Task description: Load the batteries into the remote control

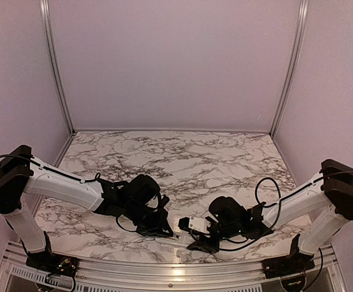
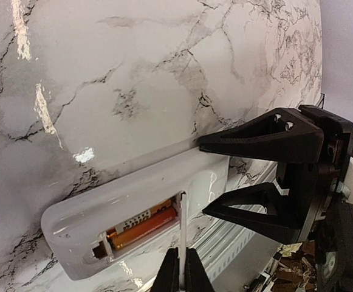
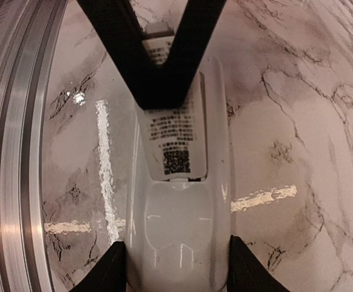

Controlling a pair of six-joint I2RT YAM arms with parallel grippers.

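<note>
The white remote [image 2: 73, 231] lies on the marble near the table's front edge. Two batteries, an orange one [image 2: 146, 226] and a printed one beside it, sit in its open compartment in the left wrist view. My left gripper is shut on a thin white piece, apparently the battery cover, standing at the compartment's end. In the right wrist view my right gripper is shut on the remote's end, gripping both sides. The left gripper's dark fingers and a printed white label side of the piece hide the compartment there.
The metal rail [image 3: 18, 152] runs along the table's front edge, close to the remote. The marble table [image 1: 176, 158] behind both arms is clear up to the back wall.
</note>
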